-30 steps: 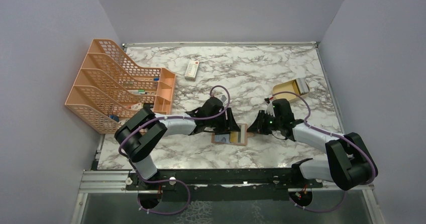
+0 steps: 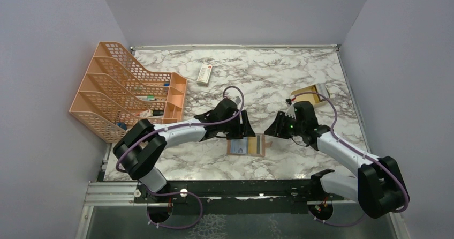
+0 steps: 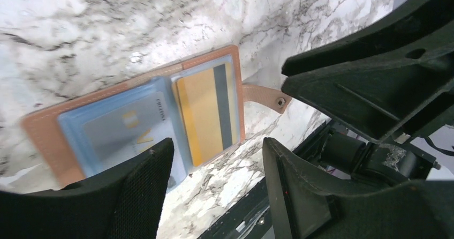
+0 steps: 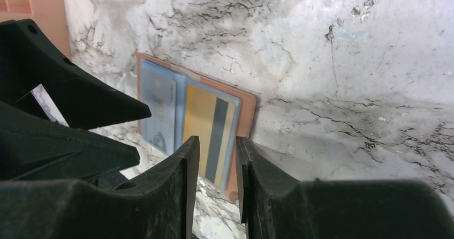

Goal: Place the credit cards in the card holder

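Observation:
The brown card holder (image 3: 241, 132) lies spread open and flat on the table. A pale blue card (image 3: 126, 126) is on its left side and a yellow card with a dark stripe (image 4: 206, 129) on its right side, both appearing inside bluish clear pockets. My left gripper is over the holder with its fingers apart and nothing between them. In the top view, my right gripper (image 2: 272, 135) is just right of the holder, at its snap strap (image 3: 266, 96). Its fingers (image 4: 190, 153) are spread, with an empty gap between.
An orange rack (image 2: 174, 102) with several small items stands at the left. A small white box (image 2: 204, 74) lies at the back, and an open tan box (image 2: 306, 95) at the right. Bare marble tabletop lies behind the holder.
The holder shifted slightly right. Since about a second ago, my left gripper has drawn slightly left and my right gripper has moved a little toward the back.

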